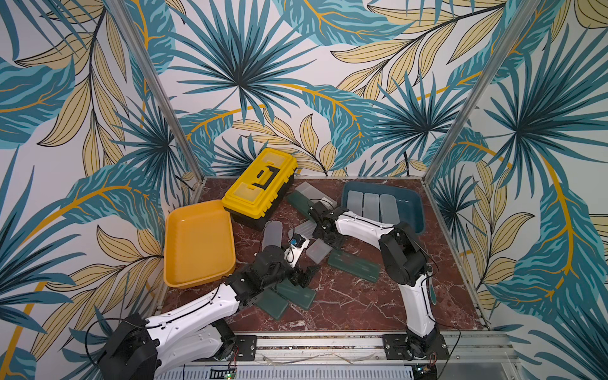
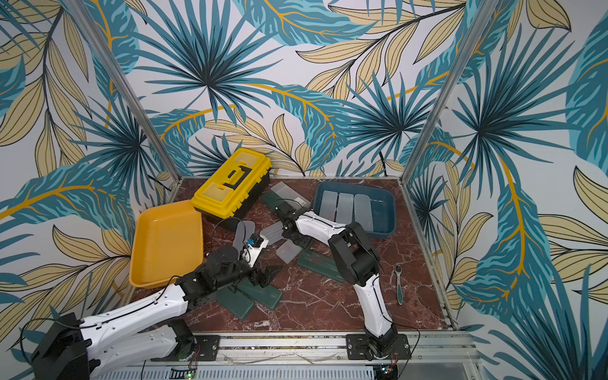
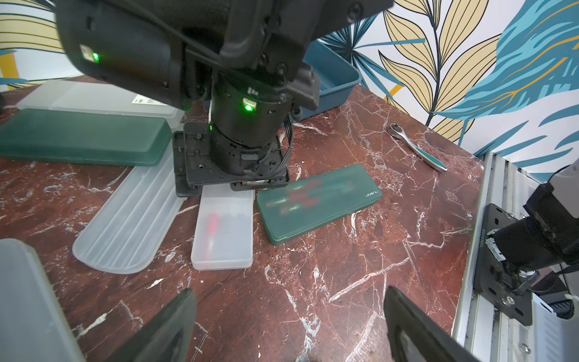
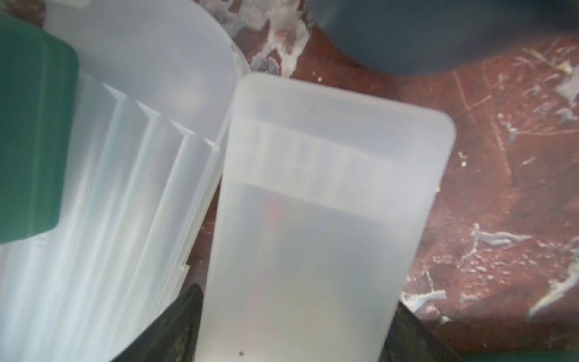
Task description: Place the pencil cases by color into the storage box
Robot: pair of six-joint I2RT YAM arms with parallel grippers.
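Note:
A frosted white pencil case (image 4: 319, 253) lies flat on the table, with my right gripper straddling it. The fingers (image 4: 181, 328) sit close against both long sides; whether they grip cannot be told. My left gripper is open, empty, above bare table in front. A blue bin (image 1: 413, 212) at the back right holds three white cases (image 1: 371, 205). Other cases lie loose: a green one (image 3: 319, 202) to the right, a ribbed clear one (image 3: 129, 217), a green one (image 3: 84, 135) behind it, a white one (image 1: 272, 233) and green ones (image 1: 296, 294) under the left arm.
An empty orange bin (image 1: 199, 247) stands at the left. Beside it is a yellow toolbox (image 1: 261, 183) with a black base. A wrench-like tool (image 2: 399, 285) lies near the right edge. The front right of the table is bare.

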